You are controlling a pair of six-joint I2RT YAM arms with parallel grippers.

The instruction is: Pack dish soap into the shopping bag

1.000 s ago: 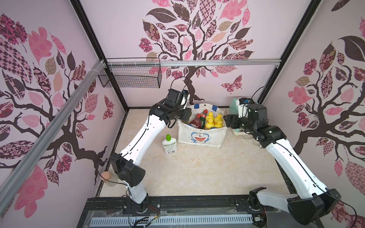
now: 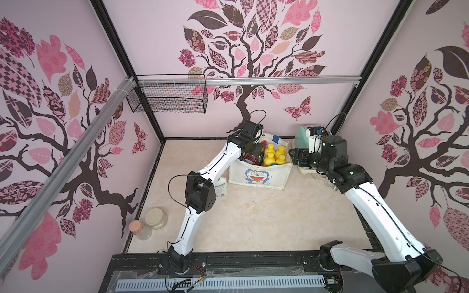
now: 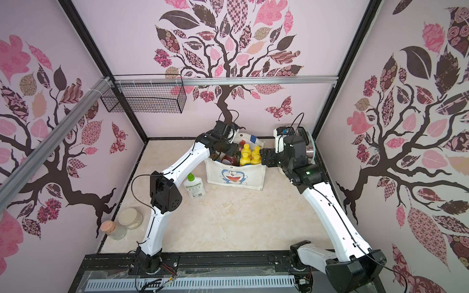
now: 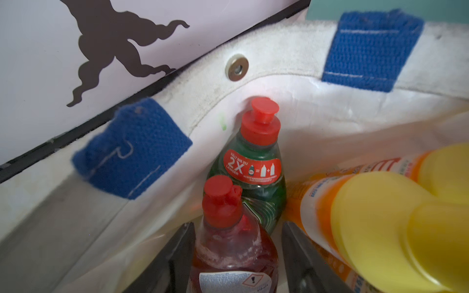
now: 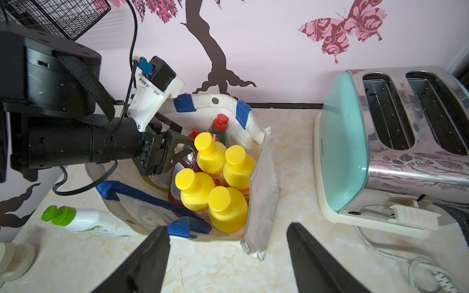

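The white cloth shopping bag (image 2: 256, 179) stands at the table's back with several bottles in it. My left gripper is open inside the bag's mouth, its fingers either side of a dark red, red-capped bottle (image 4: 236, 256); contact cannot be told. Behind it is a green bottle with a red cap (image 4: 263, 168). Yellow bottles (image 5: 228, 207) fill the bag's right part. A white dish soap bottle with a green cap (image 3: 194, 187) stands outside, left of the bag, partly behind my left arm in the top left view. My right gripper is open and empty, right of the bag.
A mint-green and chrome toaster (image 5: 344, 151) stands right of the bag, its cable on the table. Jars (image 2: 155, 218) stand at the front left. A wire basket (image 2: 171, 96) hangs at the upper left. The front middle of the table is clear.
My left gripper has moved right from the bag's left edge to over the bottles inside it. Its arm now covers part of the white bottle. The right arm shifted slightly.
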